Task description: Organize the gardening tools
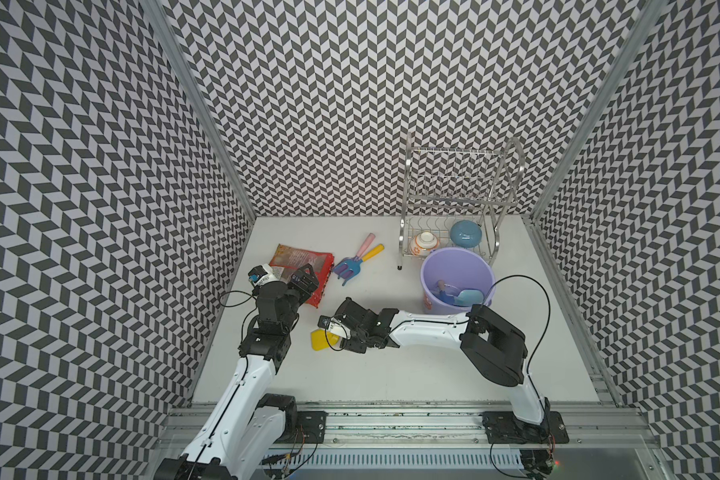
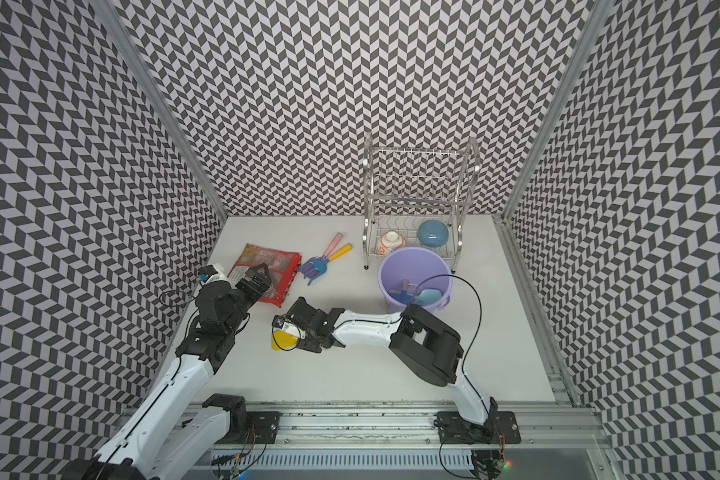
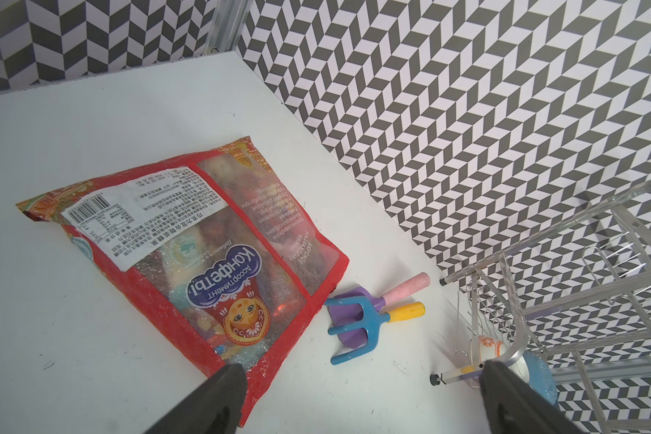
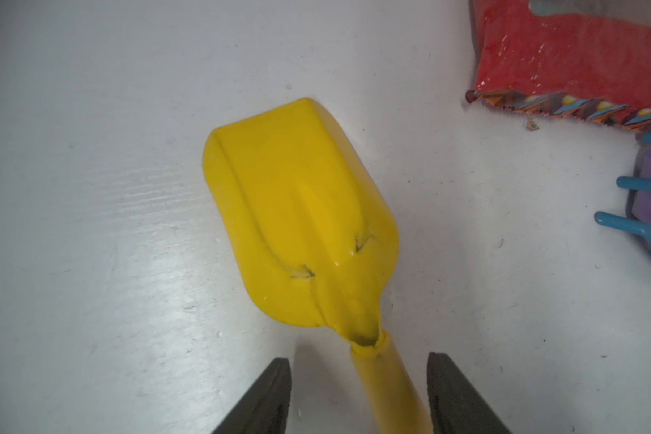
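A yellow shovel (image 4: pixel 296 209) lies on the table, its blade (image 1: pixel 321 340) jutting out from under my right gripper (image 1: pixel 345 329). In the right wrist view, the shovel's handle (image 4: pixel 388 387) runs between the parted fingers, nearer the right-hand one; its far end is out of frame. A blue fork with a yellow handle (image 3: pixel 405 311) overlaps a purple trowel with a pink handle (image 3: pixel 405 288). Over the red candy bag (image 3: pixel 195 260), my left gripper (image 1: pixel 309 277) is open and empty. Inside the purple bucket (image 1: pixel 457 264), a light blue tool (image 1: pixel 469 297) and other pieces show.
Behind the bucket stands a wire rack (image 1: pixel 409 200) holding a white-and-orange bowl (image 1: pixel 426 241) and a blue bowl (image 1: pixel 465 233). The candy bag touches or nearly touches the fork's tines. Table space at front centre and right is clear.
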